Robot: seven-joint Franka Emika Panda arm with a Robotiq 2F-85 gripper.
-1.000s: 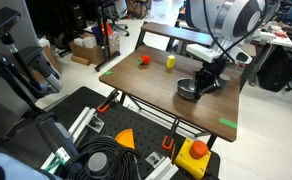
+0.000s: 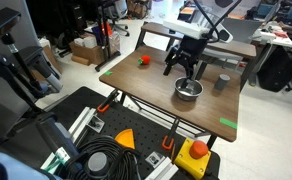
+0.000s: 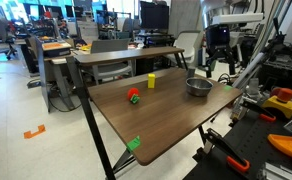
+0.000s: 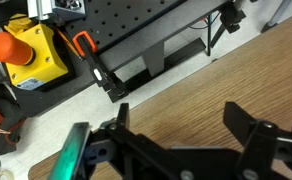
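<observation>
On the wooden table sits a metal pot (image 2: 187,91), which also shows in the second exterior view as a silver-grey round pot (image 3: 199,88). My gripper (image 2: 177,72) hangs high above the table, in front and slightly left of the pot as seen from the first exterior view. In the wrist view my gripper is open, its dark fingers spread wide with bare floor and wood visible beyond them. Nothing shows between the fingers. The pot is out of the wrist view.
A red object (image 2: 144,59) and a grey cup (image 2: 222,83) stand on the table. A yellow block (image 3: 151,80) is visible in the second exterior view. Bare wood fills the table's left and front. Off the front edge sits a yellow box with an orange-red knob (image 2: 194,157).
In the first exterior view my arm has swung left and up, from right of the pot to high above the table's front. The yellow block has become hidden there. The pot looks unmoved.
</observation>
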